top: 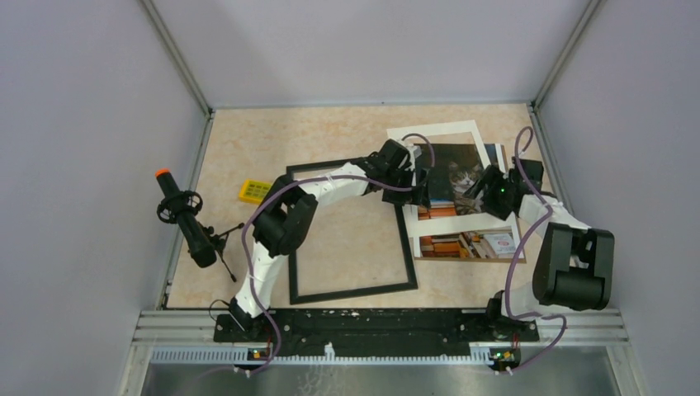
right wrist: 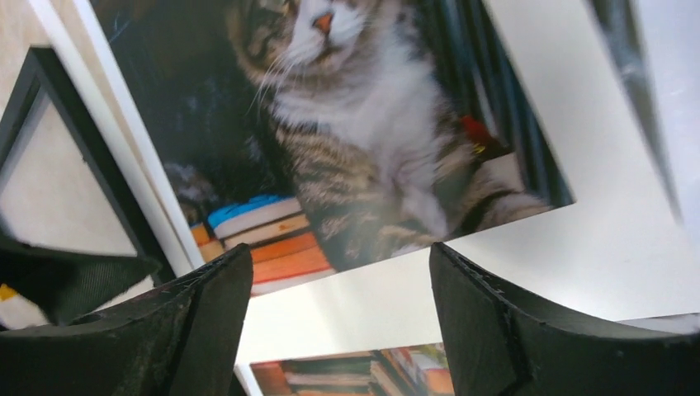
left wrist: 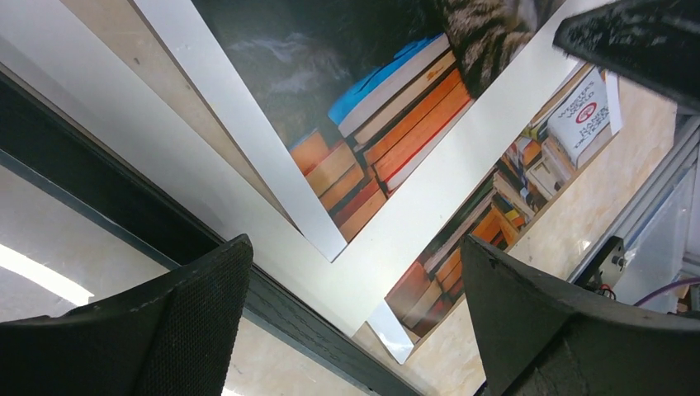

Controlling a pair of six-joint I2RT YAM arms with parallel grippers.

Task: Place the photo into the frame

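A photo of a cat with books (top: 444, 165) (right wrist: 363, 124) lies at the right of the table under white mat borders (left wrist: 446, 173), with a second strip of book picture (top: 458, 246) showing below. The empty dark frame (top: 353, 291) lies left of them, its right edge beside the mat. My left gripper (top: 417, 191) is open over the mat's left side by the frame edge, nothing between its fingers. My right gripper (top: 483, 194) is open over the cat photo, empty, its fingers above the lower white border in the right wrist view.
A yellow block (top: 257, 190) sits left of the frame, and a black stand with an orange top (top: 186, 219) stands at the far left. The back strip of the table is clear. Walls bound both sides.
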